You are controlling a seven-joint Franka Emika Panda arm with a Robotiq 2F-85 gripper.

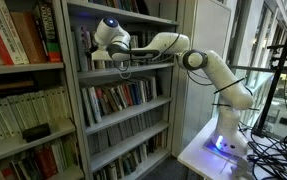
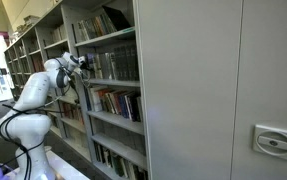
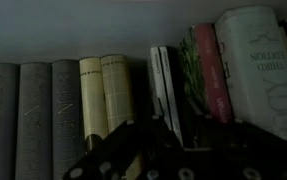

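My gripper [image 1: 100,54] is up at the upper shelf of the bookcase, close to the row of books, in exterior view 1. In the wrist view, the dark fingers of the gripper reach up from the bottom edge toward a pair of thin white books [image 3: 166,85]. Left of these stand two cream books [image 3: 116,90]; to their right is a dark red spine [image 3: 212,75] with a green-patterned one beside it. The picture is too dark to show how far the gripper's fingers stand apart or any contact with a book.
Grey volumes [image 3: 31,120] fill the left of the row, and a thick pale book [image 3: 261,70] stands at the right. A shelf board [image 3: 103,25] runs above the books. Lower shelves hold more books [image 1: 118,97]. The white table [image 1: 205,155] by the arm's base looks mostly clear.
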